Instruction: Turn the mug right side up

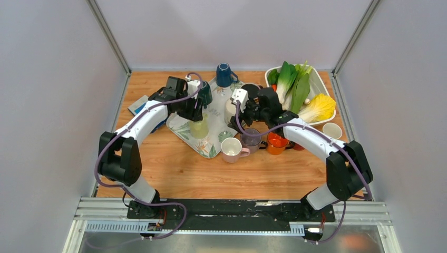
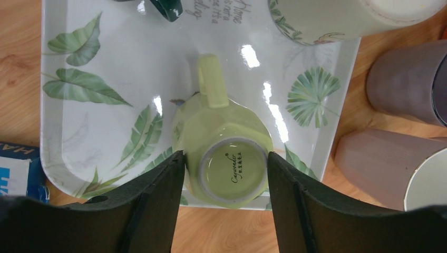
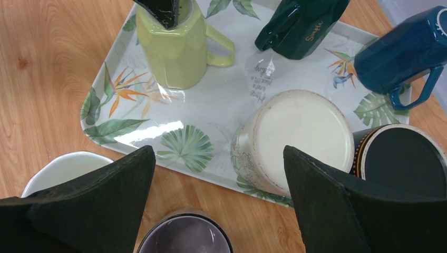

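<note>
A pale yellow-green mug [image 1: 198, 128] stands base up on the patterned tray [image 1: 215, 117]; its round base [image 2: 233, 169] faces the left wrist camera and its handle [image 2: 211, 79] points away. My left gripper has its fingers on either side of that base, close against the mug; whether they press on it cannot be told. One left fingertip [image 3: 163, 13] shows at the mug's base in the right wrist view. Open and empty, my right gripper hovers over the tray's near right edge, beside a cream mug [image 3: 303, 137].
Dark green [image 3: 305, 26] and blue [image 3: 395, 50] mugs stand base up toward the back. Pink [image 1: 231, 150], purple [image 1: 251, 138] and orange [image 1: 276, 142] mugs line the right front. A vegetable basket [image 1: 321, 89] fills the back right. The front wood is clear.
</note>
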